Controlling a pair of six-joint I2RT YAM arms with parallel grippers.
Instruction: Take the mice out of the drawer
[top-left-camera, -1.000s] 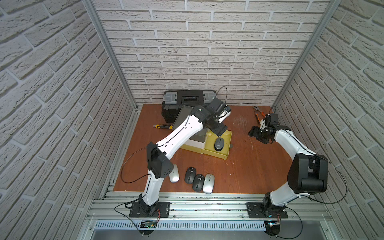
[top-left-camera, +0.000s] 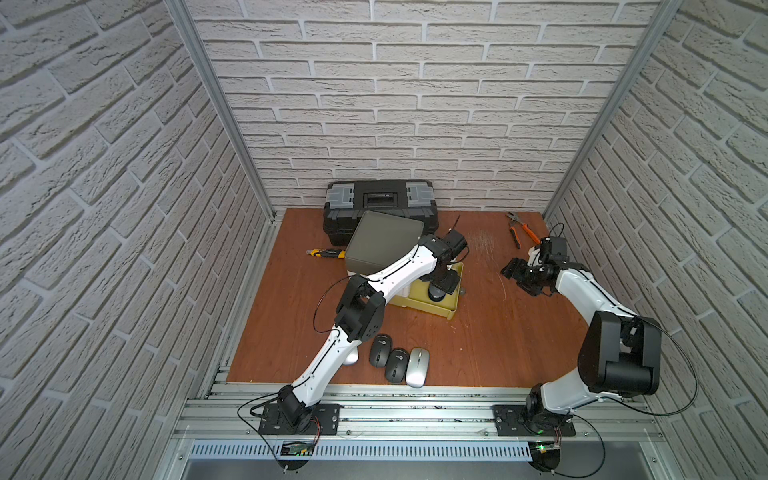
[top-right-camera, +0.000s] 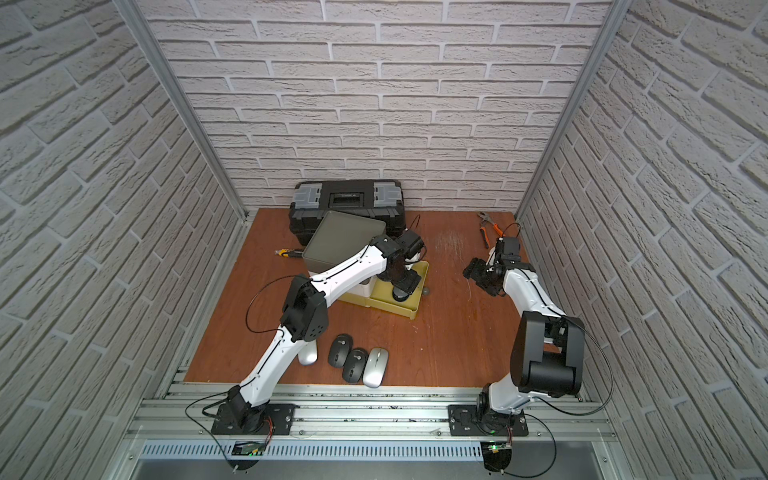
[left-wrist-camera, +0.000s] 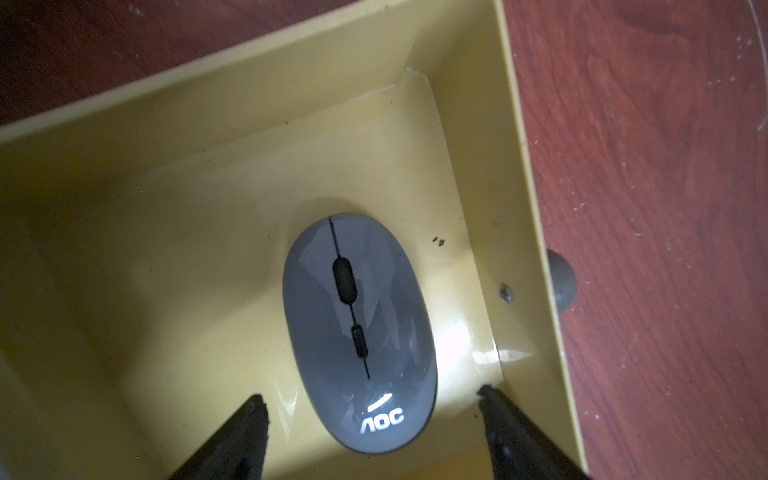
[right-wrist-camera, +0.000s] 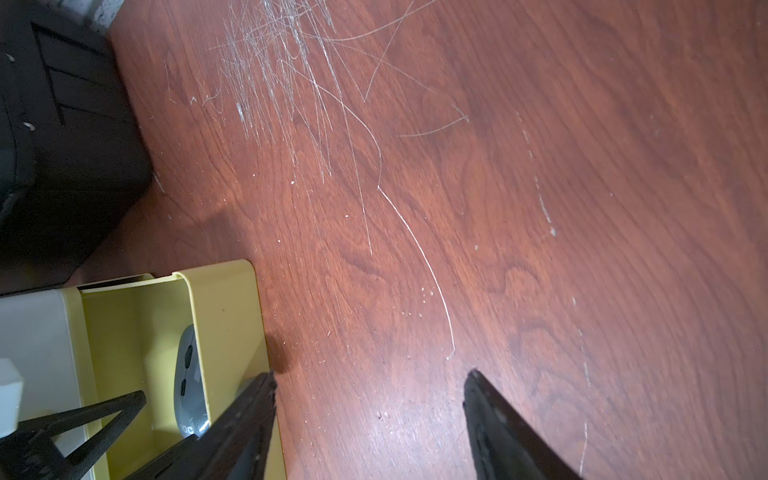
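A dark grey mouse (left-wrist-camera: 360, 336) marked AOC lies on the floor of the yellow drawer (left-wrist-camera: 524, 168), near its front wall. My left gripper is open over the drawer, its fingers (left-wrist-camera: 240, 440) to either side of the mouse's logo end, without gripping it. In the top left view that gripper partly covers the mouse (top-left-camera: 436, 293). On the table's front part lie other mice: two dark ones (top-left-camera: 380, 350) and a silver one (top-left-camera: 417, 368), plus a white one (top-left-camera: 351, 357) half hidden by the left arm. My right gripper is apart, open and empty above bare table.
The drawer juts from a box with a grey lid (top-left-camera: 384, 240). Behind it stands a black toolbox (top-left-camera: 380, 204). A yellow knife (top-left-camera: 324, 253) lies left, pliers (top-left-camera: 528, 232) back right. Bare table lies right of the drawer.
My left gripper has come down into the drawer area, now covering part of the mouse. The right arm has shifted slightly right and down in the view. The mice have not moved.
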